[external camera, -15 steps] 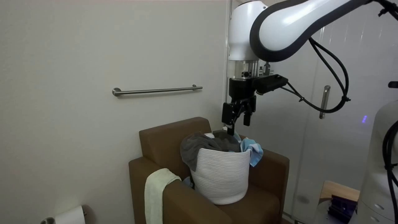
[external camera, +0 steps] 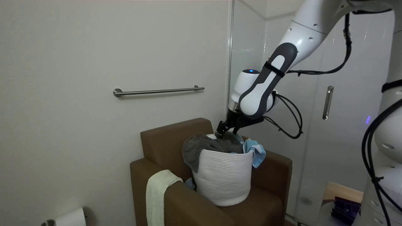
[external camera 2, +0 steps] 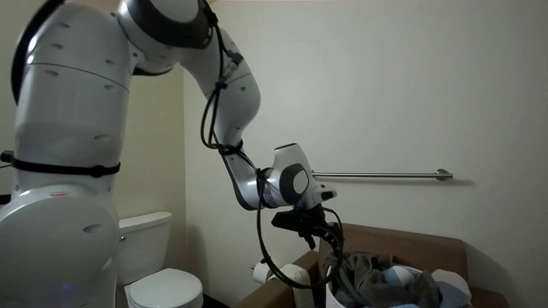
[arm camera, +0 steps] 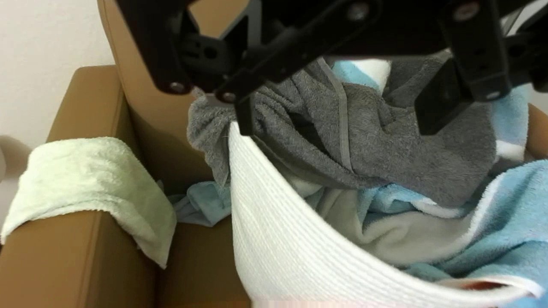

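Note:
My gripper is open, its two black fingertips spread wide above the laundry. Under it lies a rumpled grey towel (arm camera: 375,138), which hangs partly over the rim of the white woven basket (arm camera: 287,231). Blue-and-white cloths (arm camera: 519,215) fill the right part of the basket, and one drapes over its side in exterior view 1. Seen from that side, the gripper (external camera: 228,133) is just over the heap; whether the fingertips touch the cloth I cannot tell. A pale green towel (arm camera: 92,174) lies over the chair's arm, outside the basket.
The basket stands on a brown armchair (external camera: 169,141). A small blue-grey cloth (arm camera: 205,202) lies on the seat beside it. Behind the chair, a metal towel bar (external camera: 160,91) runs along the wall. A glass shower door with a handle (external camera: 328,102) is to the right.
The arm has reached out and the wrist has dropped, tilting the gripper toward the back of the basket. The basket and towels look unmoved.

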